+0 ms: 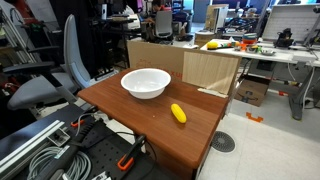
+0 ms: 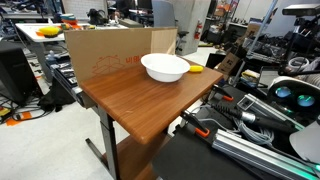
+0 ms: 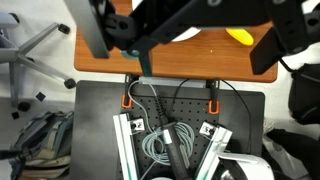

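Observation:
A white bowl [image 1: 146, 84] stands upright on the brown wooden table [image 1: 190, 145], left of a yellow elongated object [image 1: 178, 113], perhaps a toy banana or corn. The two lie clearly apart. In exterior view 2 the bowl [image 2: 165, 68] is in front of the yellow piece [image 2: 196, 68]. Looking down from the wrist, my gripper shows as dark, blurred finger shapes set wide apart, with tabletop visible between them. It appears open and holds nothing. Parts of the bowl [image 3: 186, 34] and of the yellow object [image 3: 240, 36] show near the upper edge.
Upright cardboard panels [image 1: 205, 70] close off the table's back side. At the front, a black base [image 3: 207, 115] carries coiled grey cable [image 3: 168, 143], metal rails and orange-marked clamps [image 1: 125, 162]. An office chair [image 1: 72, 55] stands at left. Bare tabletop surrounds the yellow object.

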